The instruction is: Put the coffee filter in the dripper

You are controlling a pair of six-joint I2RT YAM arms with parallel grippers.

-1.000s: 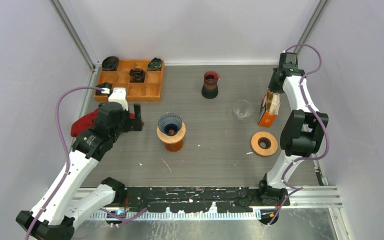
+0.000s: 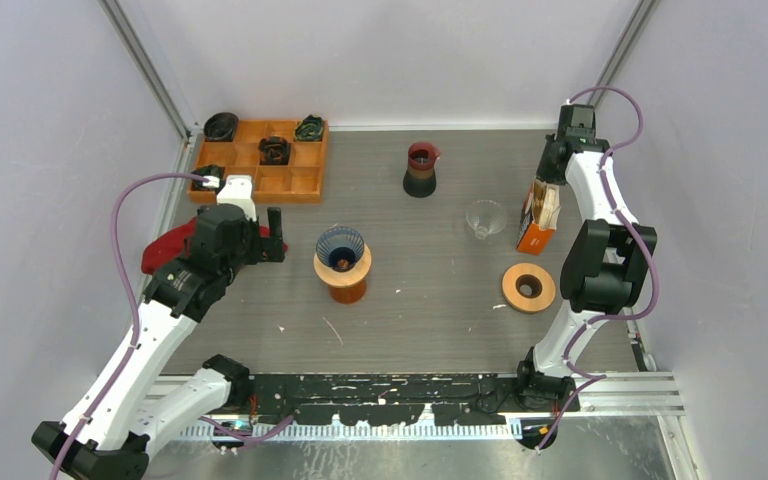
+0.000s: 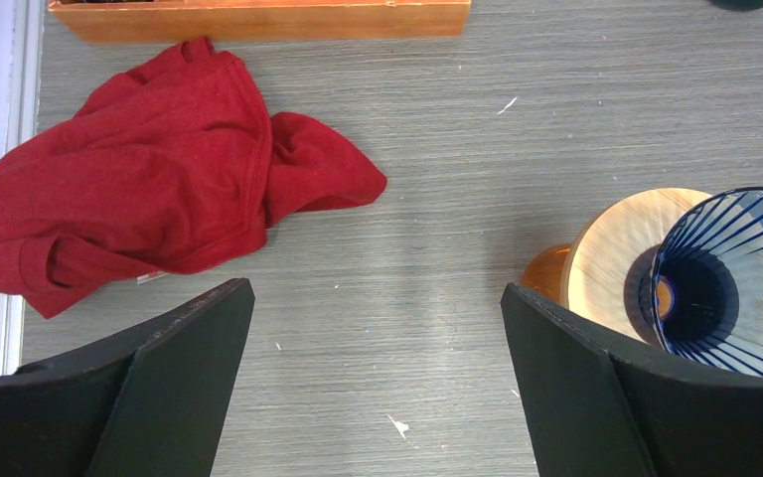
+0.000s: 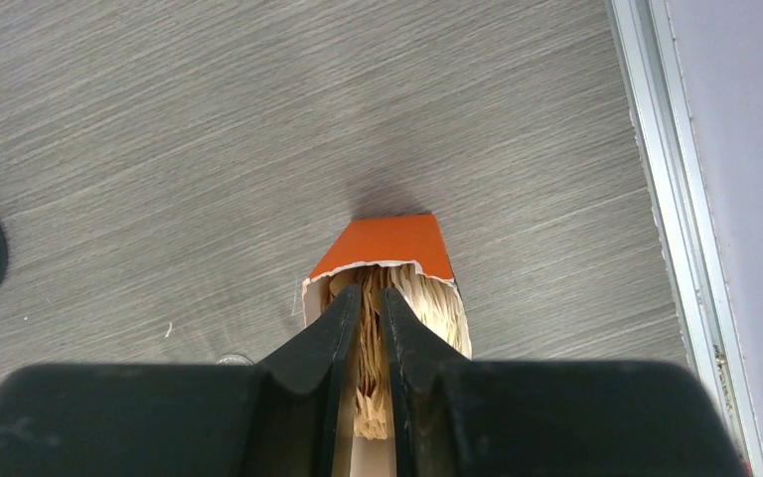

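An orange box (image 2: 534,234) of paper coffee filters (image 4: 427,308) stands at the table's right, open end up. My right gripper is over it, its fingers shut on filter paper at the opening; how much is held is hidden. The blue ribbed dripper (image 2: 340,243) sits on a wooden collar (image 2: 358,268) atop an amber vessel, centre-left, also seen at the right of the left wrist view. My left gripper hangs open with nothing between its fingers, left of the dripper.
A red cloth (image 3: 129,179) and wooden organiser (image 2: 300,180) lie left. A carafe (image 2: 420,178), clear glass (image 2: 485,215) and wooden ring (image 2: 515,300) occupy the middle and right. The front middle is clear; walls and rails border the table.
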